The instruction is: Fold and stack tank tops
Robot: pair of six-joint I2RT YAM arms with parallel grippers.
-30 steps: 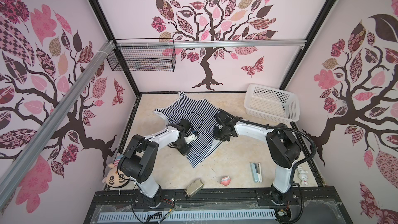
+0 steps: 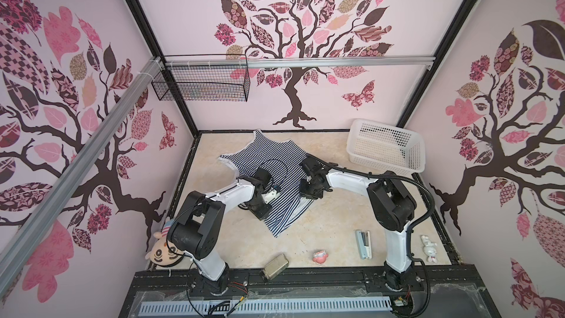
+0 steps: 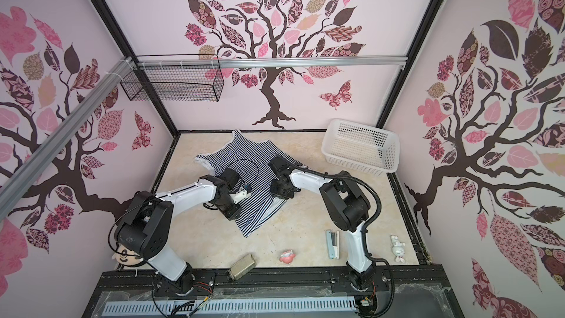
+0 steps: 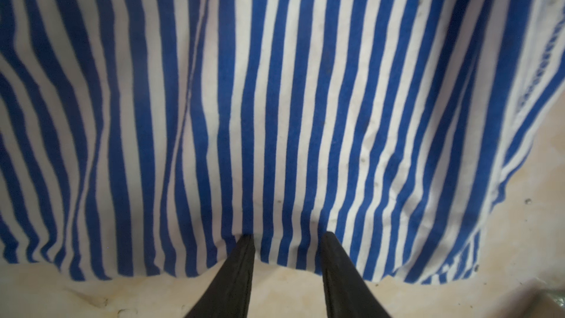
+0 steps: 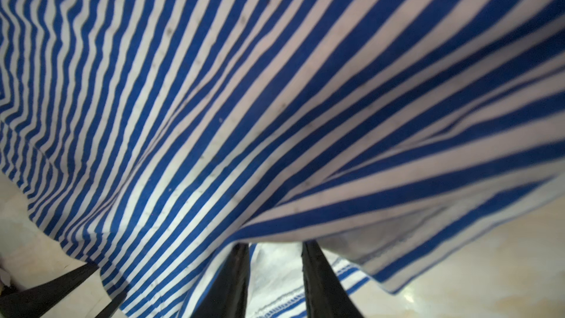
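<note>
A blue-and-white striped tank top (image 2: 273, 153) lies spread and slanted across the middle of the table, its far end near the back edge and a narrow corner pointing at me. In the left wrist view my left gripper stands part open, its fingertips at the shirt's lower edge. My right gripper is also part open, with its tips at a raised fold on the shirt's right side; pale inner cloth shows between and below them. Both arms cover part of the cloth in the top views. Dark fingers (image 5: 59, 288) of my left arm show at lower left in the right wrist view.
An empty white plastic basket (image 2: 385, 147) stands at the back right. Along the front lie a beige box (image 2: 275, 266), a small pink-and-white item (image 2: 319, 256) and a stapler (image 2: 363, 244). Dolls sit in both front corners. Table to the right of the shirt is partly hidden by my right arm.
My right gripper has moved a little left, further over the shirt's right side. The left arm and the shirt look nearly unchanged.
</note>
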